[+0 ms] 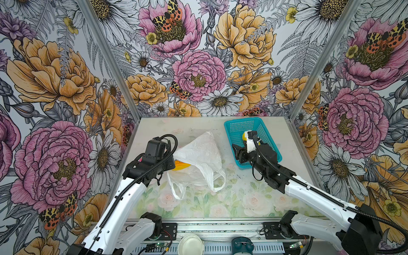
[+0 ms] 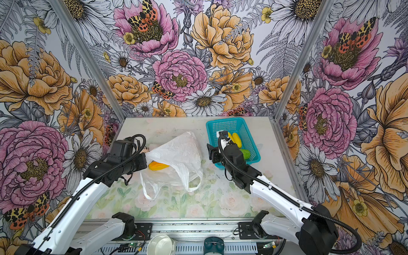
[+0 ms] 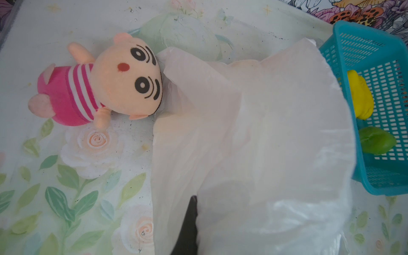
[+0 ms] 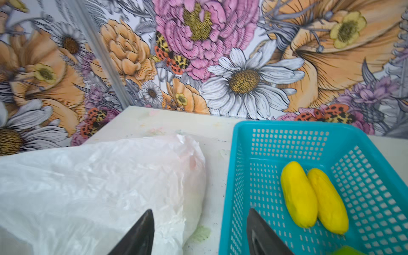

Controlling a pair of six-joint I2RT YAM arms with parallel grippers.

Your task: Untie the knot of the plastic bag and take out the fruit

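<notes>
The white plastic bag lies on the table, its handles spread toward the front. An orange-yellow fruit shows at its open side; anything deeper inside is hidden. At the bag's left, my left gripper is shut on the thin plastic, which covers one of its fingers. My right gripper stands open at the left side of the blue basket, with nothing between its fingers. Two yellow fruits and a green one lie in the basket.
A plush doll in pink lies against the bag's far left side. Bare table stretches in front of the basket, and a narrow strip separates bag from basket.
</notes>
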